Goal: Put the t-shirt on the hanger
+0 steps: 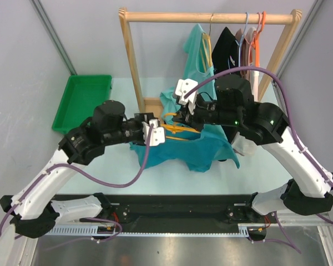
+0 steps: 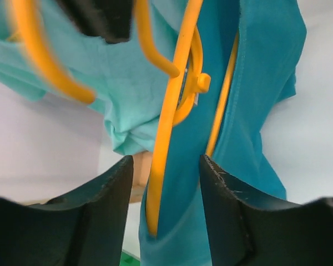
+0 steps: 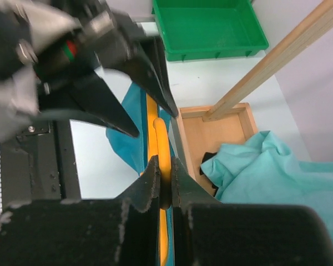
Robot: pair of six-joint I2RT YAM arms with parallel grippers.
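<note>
A teal t shirt [image 1: 205, 149] is draped over a yellow hanger [image 1: 183, 127] in front of the rack. My right gripper [image 1: 177, 119] is shut on the hanger, which fills the space between its fingers in the right wrist view [image 3: 165, 185]. My left gripper [image 1: 152, 124] is at the hanger's left end; in the left wrist view its part-open fingers [image 2: 100, 227] straddle the yellow bar and teal cloth [image 2: 194, 238].
A wooden rack [image 1: 172, 16] behind holds hung garments [image 1: 225, 44]. A green tray [image 1: 80, 97] stands at back left, a wooden box [image 3: 211, 138] under the rack.
</note>
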